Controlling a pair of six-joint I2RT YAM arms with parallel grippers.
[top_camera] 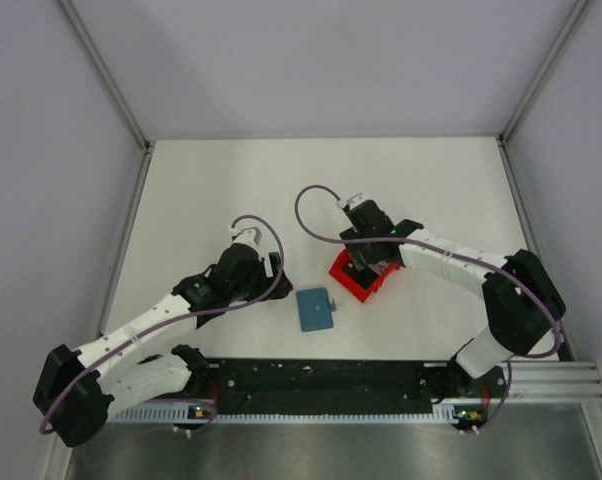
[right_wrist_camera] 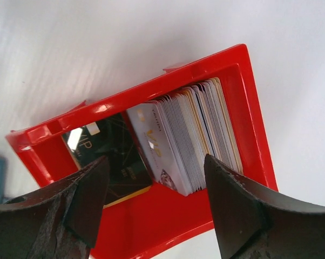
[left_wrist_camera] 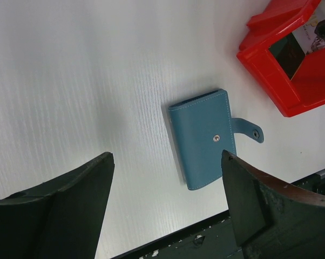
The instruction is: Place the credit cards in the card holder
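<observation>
The blue card holder (left_wrist_camera: 201, 145), with its snap strap to one side, lies flat and closed on the table. In the left wrist view its top edge shows a narrow dark slot. My left gripper (top_camera: 278, 277) hovers to its left, fingers apart and empty. A red box (top_camera: 353, 282) stands to the holder's upper right. Inside it, the right wrist view shows a row of white cards (right_wrist_camera: 161, 145) standing on edge and a black VIP card (right_wrist_camera: 113, 148) leaning beside them. Over the box my right gripper is open, with nothing held; its fingers partly hide the cards.
The box's red rim (right_wrist_camera: 168, 85) stands up around the cards close to the right fingers. A dark bar (top_camera: 321, 385) runs along the table's front edge. The white table (top_camera: 231, 180) is clear behind and to the left.
</observation>
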